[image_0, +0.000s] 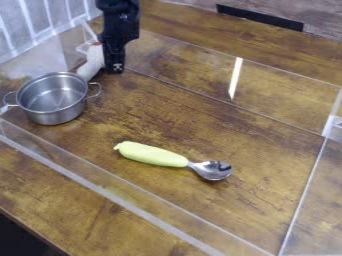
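Note:
My black gripper (112, 62) hangs at the upper left, low behind the pot and beside a white object (88, 62) that it partly hides; its fingers look shut, and whether anything is between them is unclear. A steel pot (54, 98) with two handles sits at the left. A pale yellow handle (151, 154) lies in the lower middle, with a steel spoon (210, 170) bowl at its right end.
The wooden table (254, 120) is mostly clear at the middle and right. Transparent panels and a white barred rail (30, 25) border the workspace at the left.

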